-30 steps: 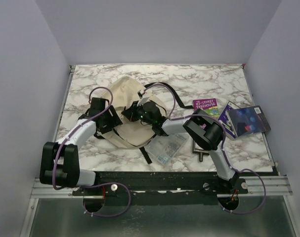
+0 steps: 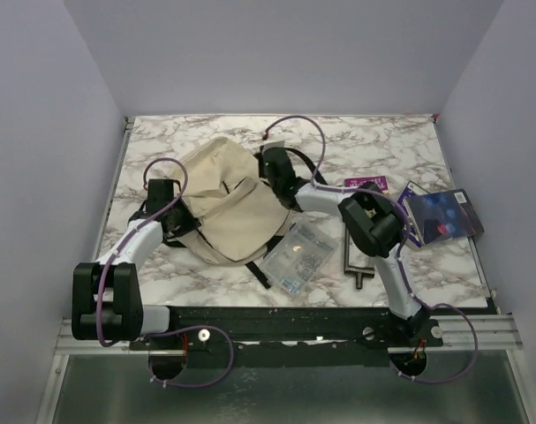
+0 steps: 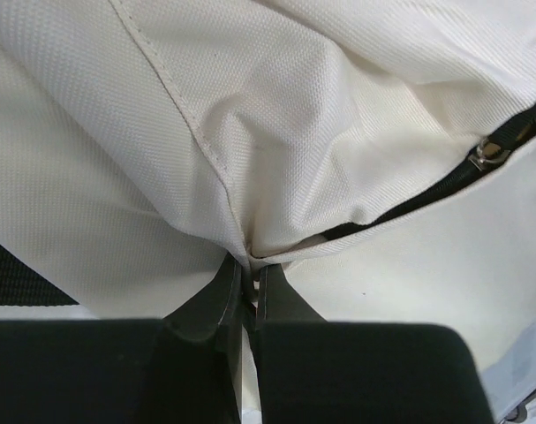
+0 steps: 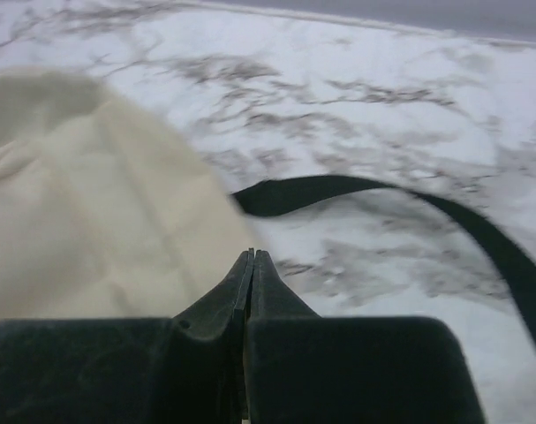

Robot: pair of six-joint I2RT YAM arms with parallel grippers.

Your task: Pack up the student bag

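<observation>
A cream canvas bag (image 2: 239, 221) with black straps lies on the left half of the table. My left gripper is shut on the bag's fabric at a fold beside a black zipper (image 3: 485, 155). My right gripper (image 2: 264, 157) is over the bag's back right part, near a black strap (image 4: 320, 190); it is shut, with nothing seen between its fingertips. The right wrist view is blurred.
Books (image 2: 440, 217), including a pink one (image 2: 363, 182), lie at the right, partly under the right arm. A clear plastic case (image 2: 296, 261) lies front centre, with a dark object (image 2: 354, 256) beside it. The back right of the table is clear.
My right gripper has moved from the middle of the bag toward the back right and lifted away from the left one. My left gripper has shifted slightly left.
</observation>
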